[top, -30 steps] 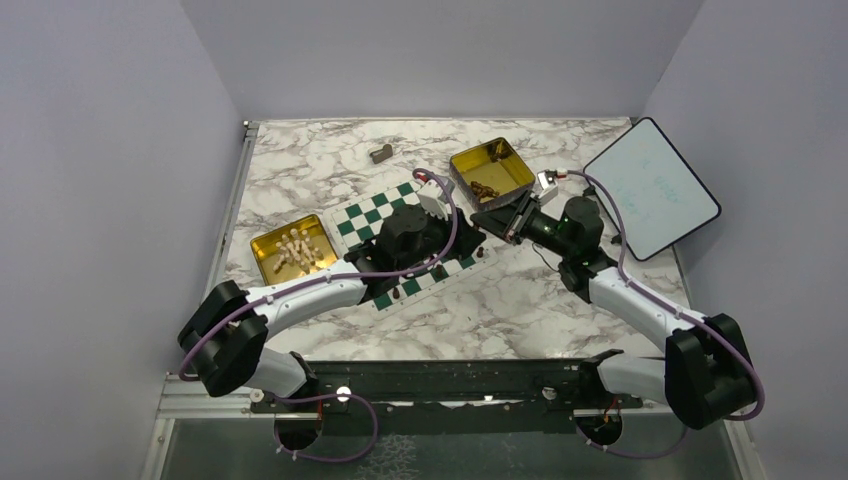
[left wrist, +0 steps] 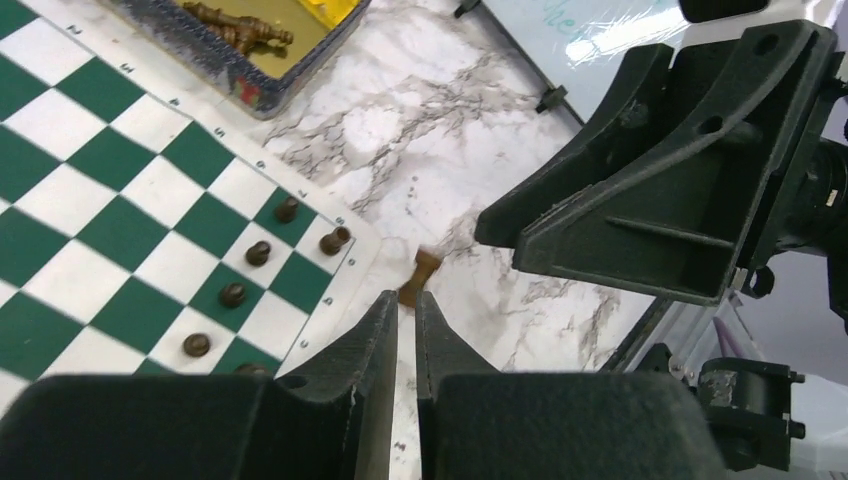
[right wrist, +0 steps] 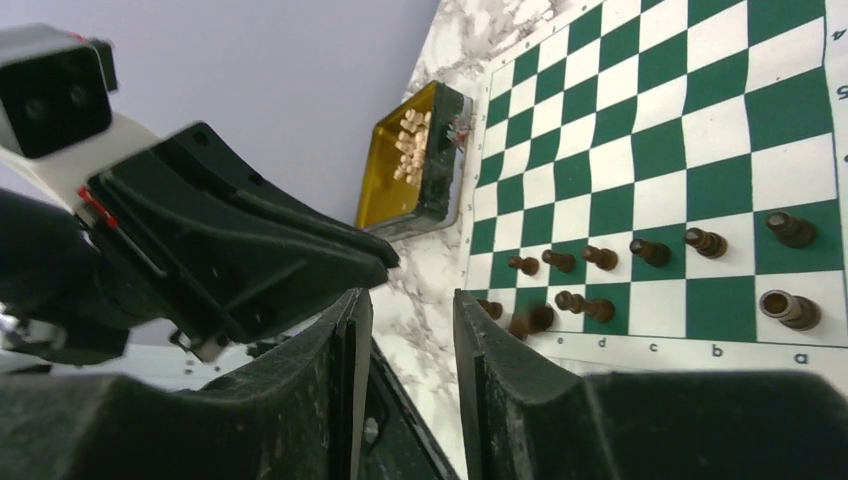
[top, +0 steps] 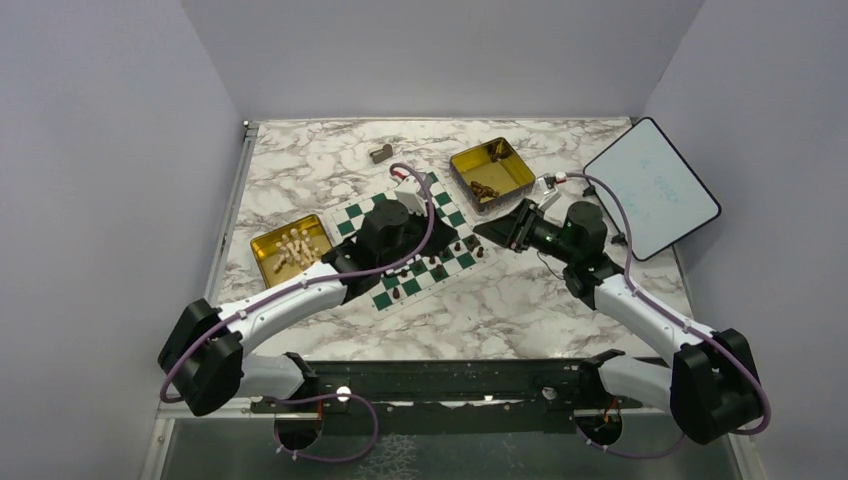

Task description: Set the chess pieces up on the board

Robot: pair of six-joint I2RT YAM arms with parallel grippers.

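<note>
The green-and-white board (top: 352, 222) carries dark pieces along its near part, among them a pawn (right wrist: 650, 250) and a taller standing piece (right wrist: 584, 306). My left gripper (top: 440, 238) hovers over the board's right part; in its own view its fingertips (left wrist: 385, 312) are close together, with a blurred brown piece (left wrist: 418, 278) just beyond them, partly hidden. My right gripper (top: 500, 228) faces it at the board's right edge; its fingertips (right wrist: 345, 315) look slightly apart, nothing clearly seen between them.
A bin (top: 492, 145) with dark pieces sits behind, a bin (top: 268, 247) with light pieces at the left. A whiteboard (top: 650, 190) lies at the right. The front tabletop is clear.
My left gripper has moved left, away from the right gripper, opening a gap between them. The right arm has shifted slightly.
</note>
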